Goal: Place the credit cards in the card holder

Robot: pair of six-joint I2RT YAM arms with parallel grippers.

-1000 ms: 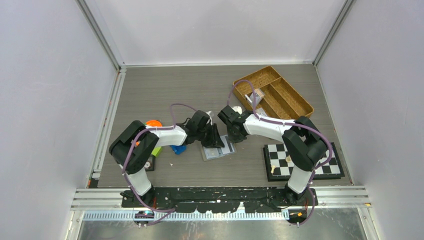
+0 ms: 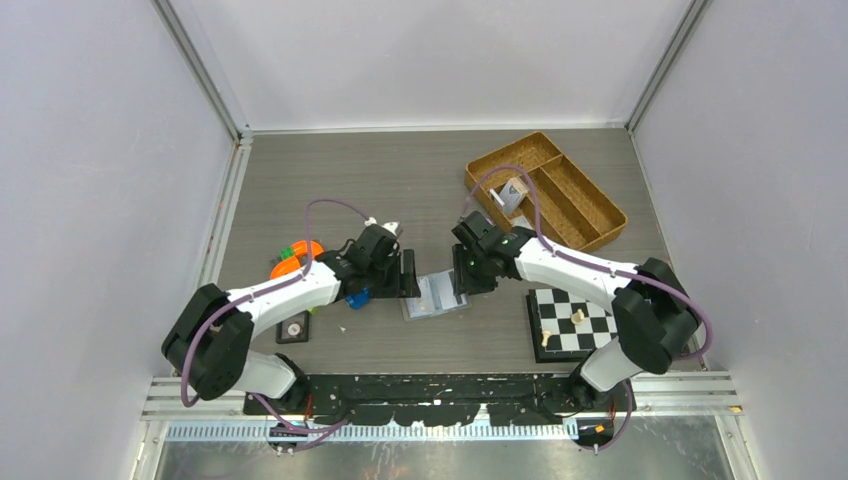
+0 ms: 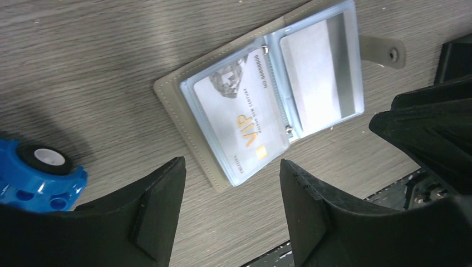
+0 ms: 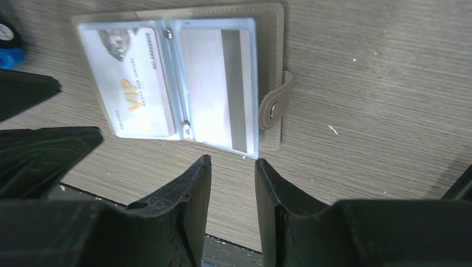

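Note:
The card holder (image 2: pixel 437 312) lies open on the table between my two arms, its grey-brown cover under clear sleeves. A white VIP card (image 3: pixel 238 105) sits inside the left sleeve. In the other sleeve is a white card with a dark stripe (image 4: pixel 214 89), seen from its back. My left gripper is above the holder's left part, its fingers apart with nothing between them. On the opposite side, my right gripper hovers near the holder's strap (image 4: pixel 276 100), fingers parted and empty.
A compartmented wicker box (image 2: pixel 572 200) with small items stands at the back right. The chessboard (image 2: pixel 575 322) lies front right. A blue toy (image 3: pixel 39 178), orange toys (image 2: pixel 290 262) and a dark box (image 2: pixel 293 328) are at left. The rear middle is clear.
Both arms have drawn back from the holder, the left gripper toward the left and the right arm toward the right. The holder stays in place.

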